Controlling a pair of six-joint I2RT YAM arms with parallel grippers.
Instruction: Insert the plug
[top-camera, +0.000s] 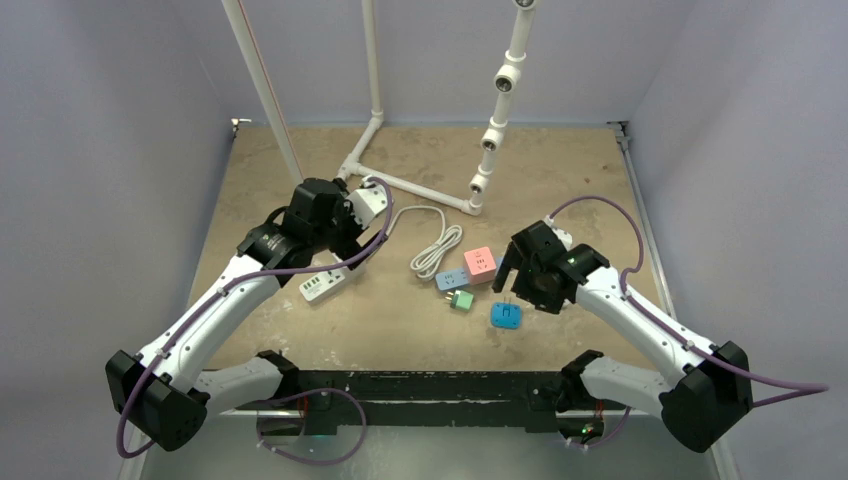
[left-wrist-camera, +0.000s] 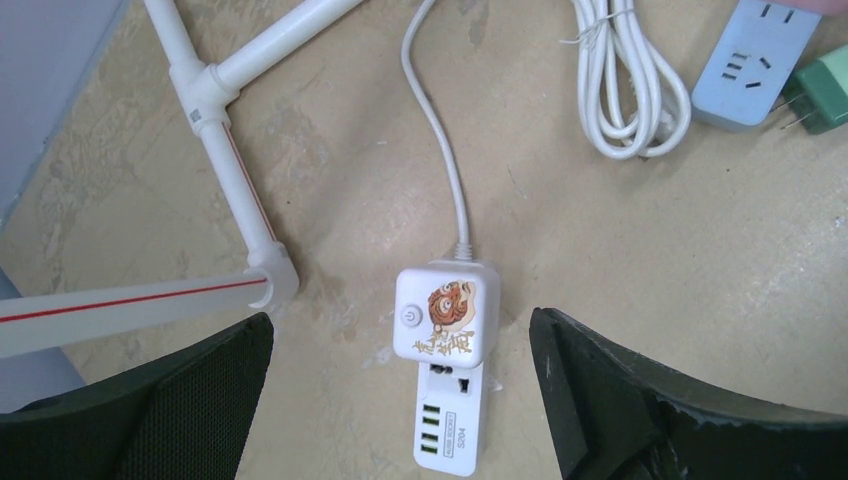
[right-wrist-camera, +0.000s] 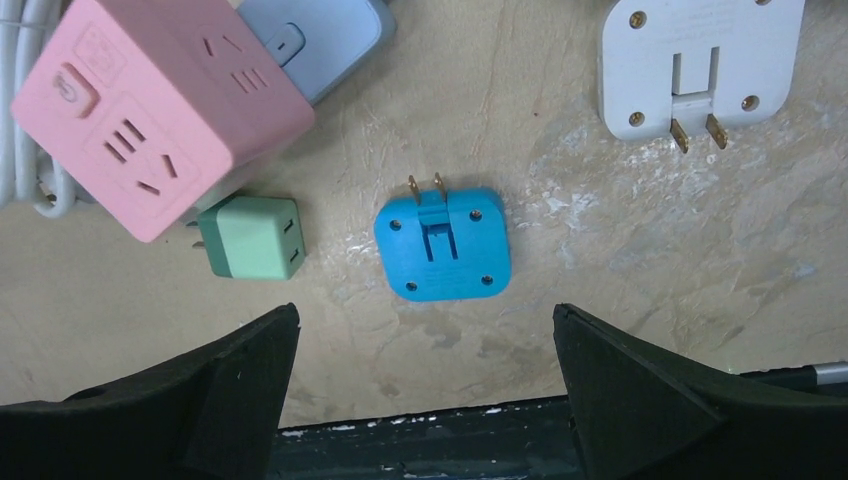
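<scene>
A blue flat plug adapter (right-wrist-camera: 460, 260) with upright pins lies on the board below my open right gripper; in the top view that gripper (top-camera: 515, 270) hangs above it. A green plug cube (right-wrist-camera: 260, 240), a pink socket cube (right-wrist-camera: 160, 120) on a blue strip, and a white plug adapter (right-wrist-camera: 740, 60) lie nearby. My left gripper is open above a white power strip (left-wrist-camera: 450, 430) and a white cube (left-wrist-camera: 445, 315) with a cartoon print and a cable.
White pipe frames (top-camera: 420, 188) stand behind the objects, one rising at the left. A coiled white cable (top-camera: 435, 255) lies in the middle. The front centre-left of the board (top-camera: 390, 330) is clear.
</scene>
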